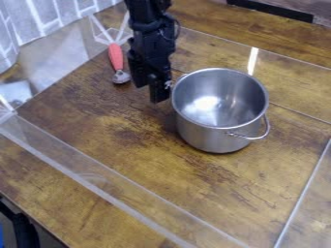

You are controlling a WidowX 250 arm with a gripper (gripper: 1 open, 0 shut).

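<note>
The black robot arm comes down from the top centre, its gripper (155,85) low over the wooden board, just left of a large steel pot (220,107) with wire handles. A red-handled utensil (114,54) with a metal end lies behind the gripper on its left. The dark fingers blend into one another, so I cannot tell whether they are open or shut, or whether anything is between them.
Clear plastic edging runs around the wooden work surface (130,165). The front and left of the surface are bare. Some pale clutter (14,94) sits at the far left edge.
</note>
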